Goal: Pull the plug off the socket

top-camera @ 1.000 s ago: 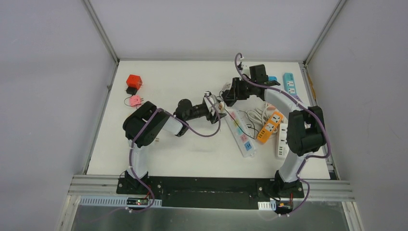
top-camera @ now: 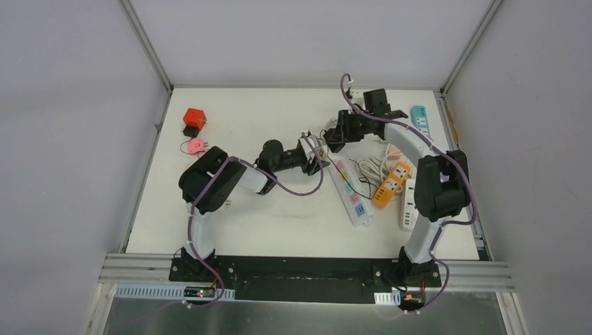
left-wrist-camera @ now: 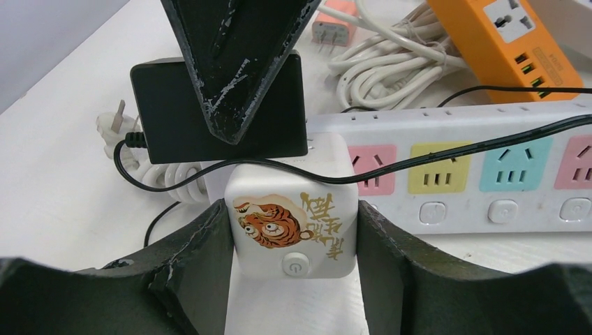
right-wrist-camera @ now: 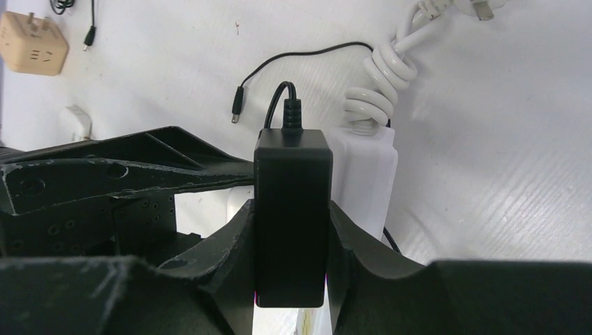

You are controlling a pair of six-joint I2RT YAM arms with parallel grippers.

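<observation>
In the left wrist view, my left gripper is shut on a white cube with a tiger print and switch, at the near end of a white power strip with coloured sockets. My right gripper is shut on a black adapter with a cable, held just above the white cube and strip end; in the left wrist view the adapter's cable crosses over the cube. Whether the adapter's prongs are still in a socket is hidden.
An orange strip, coiled white cable and other strips crowd the right. A red cube and pink plug lie at the left. The middle-front table is clear.
My right arm has shifted slightly upward in the top view, toward the back. My left gripper has moved very slightly right.
</observation>
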